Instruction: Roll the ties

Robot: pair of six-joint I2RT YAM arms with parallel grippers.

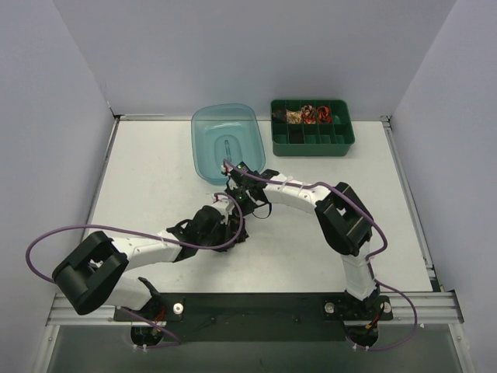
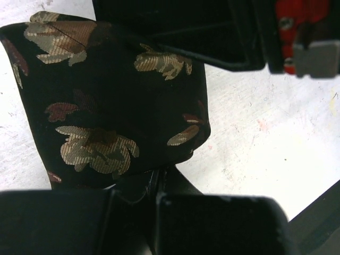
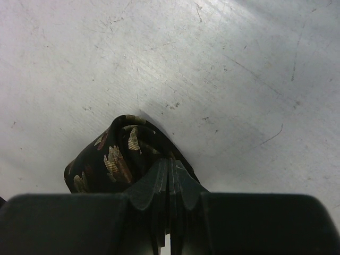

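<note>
A dark tie with tan and reddish flower patterns [image 2: 101, 143] lies folded on the white table, filling much of the left wrist view. From above, only a small dark part of the tie [image 1: 241, 234] shows beside the grippers. My left gripper is shut, its tips at the tie's near edge. In the right wrist view the tie's rounded fold [image 3: 114, 156] lies at lower left, and my right gripper is shut with its tips against the cloth. Whether either one pinches any fabric is hidden by the dark fingers.
A teal basin [image 1: 203, 155] stands behind the grippers. To its right is a green divided box [image 1: 347, 140] holding several rolled ties [image 1: 309, 114]. The right side of the white table [image 1: 311, 249] is clear. Both arms crowd close together over the tie.
</note>
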